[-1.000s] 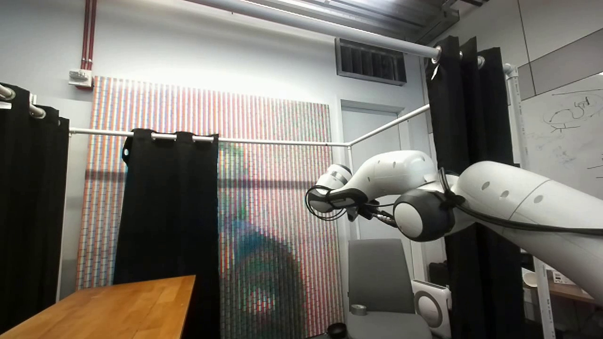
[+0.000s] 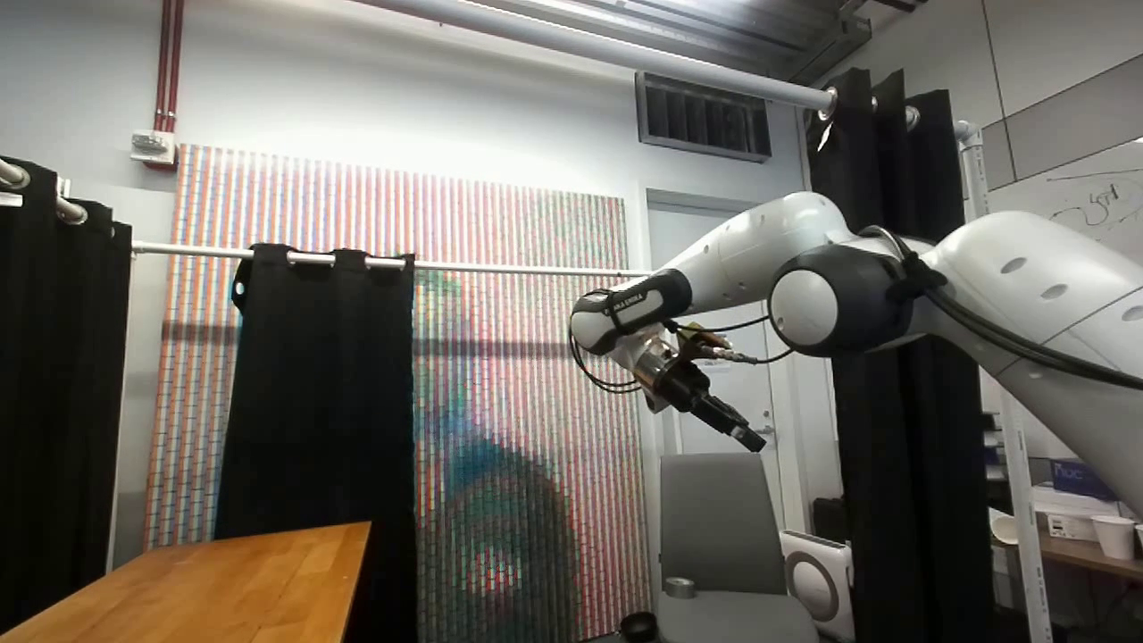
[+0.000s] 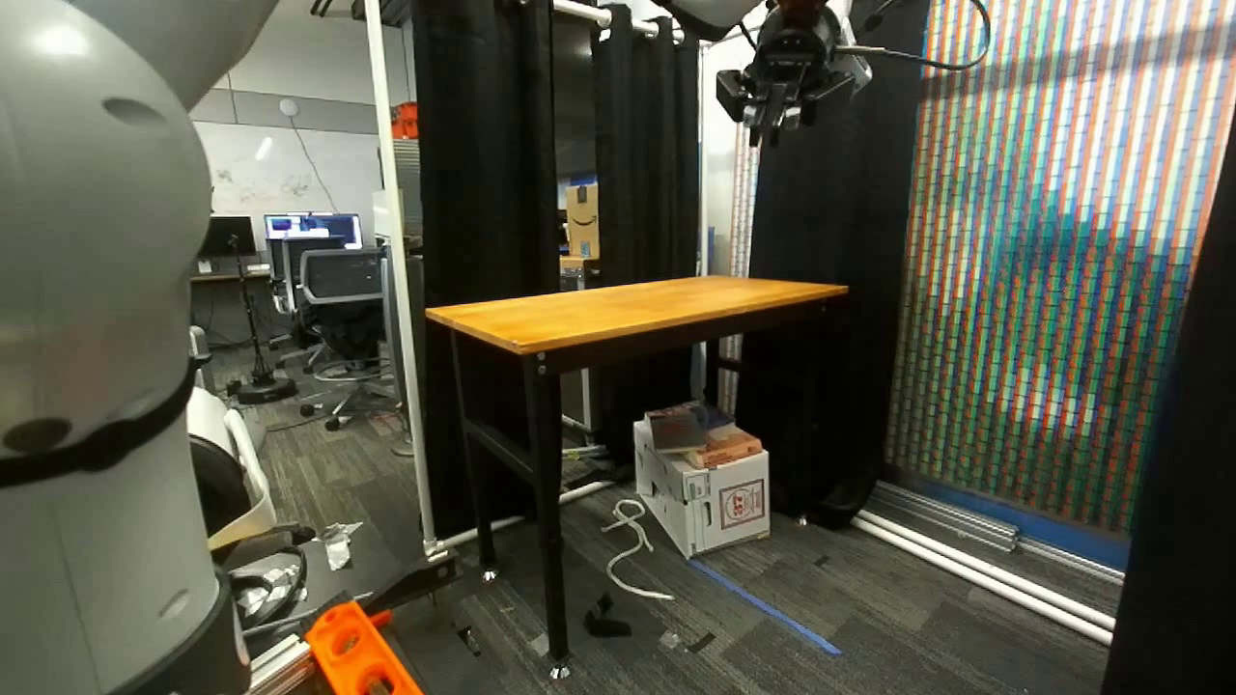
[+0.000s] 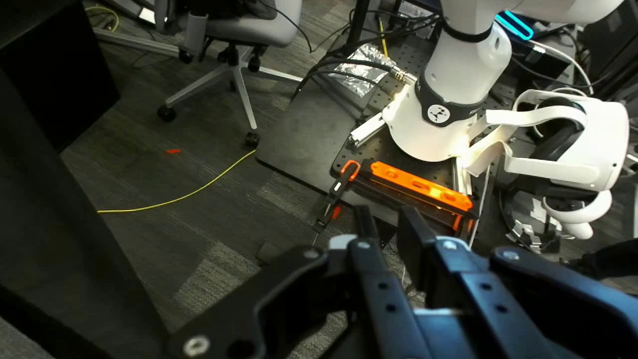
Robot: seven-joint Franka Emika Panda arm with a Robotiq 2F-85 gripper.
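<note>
My gripper points back toward the arm's own base in the wrist view. Its black fingers (image 4: 412, 227) stand a small way apart, and the gap between them is empty. In exterior view 1 the gripper (image 2: 755, 436) hangs in mid-air in front of the door, tilted down to the right. Exterior view 2 has the gripper (image 3: 772, 122) at the top, above the level of the wooden table (image 3: 649, 303). The tabletop is bare where it shows.
A grey chair (image 2: 720, 525) with a roll of tape (image 2: 679, 588) on its seat appears below the gripper in exterior view 1. Near the arm's base lie an orange part (image 4: 421, 186) and a white headset (image 4: 598, 143). A white box (image 3: 707, 504) sits under the table.
The arm has risen and its wrist has turned, so that the gripper, hidden behind the arm a second ago, now shows pointing down and right in exterior view 1.
</note>
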